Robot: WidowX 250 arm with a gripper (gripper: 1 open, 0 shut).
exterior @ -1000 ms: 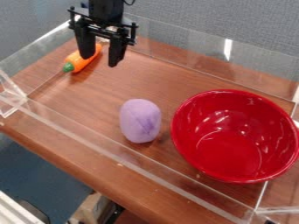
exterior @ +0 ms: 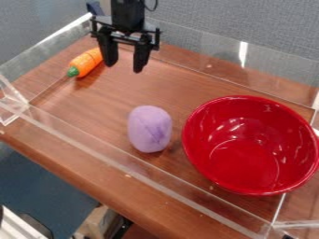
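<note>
A black gripper point(exterior: 125, 58) hangs high at the back left, open, its two fingers pointing down with nothing seen between them. An orange carrot point(exterior: 85, 63) with a green tip lies on the wooden tray floor to the gripper's left. A purple oval object point(exterior: 149, 129) sits in the lower middle. A large red bowl point(exterior: 249, 149) stands on the right.
Clear plastic walls point(exterior: 200, 202) border the wooden surface point(exterior: 187, 89). The middle between gripper, purple object and bowl is clear. A blue-grey floor shows beyond the lower left edge.
The gripper has shifted slightly right from its earlier places, uncovering more of the carrot. The carrot, purple object and bowl have not visibly moved.
</note>
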